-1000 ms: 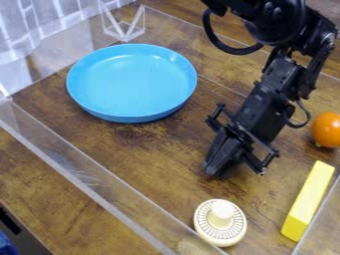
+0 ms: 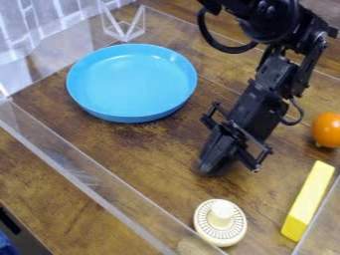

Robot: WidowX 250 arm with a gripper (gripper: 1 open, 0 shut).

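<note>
My black gripper reaches down from the top right to the wooden surface at the centre, its fingertips low on the board, right of and below a blue plate. Whether it is open or shut is hard to make out against the dark wood. An orange round object lies to its right. A yellow block lies below right, and a white round object with a knob is at the bottom.
A clear plastic piece stands at the top left. Clear plastic edges run along the left and bottom. The board between plate and white object is bare.
</note>
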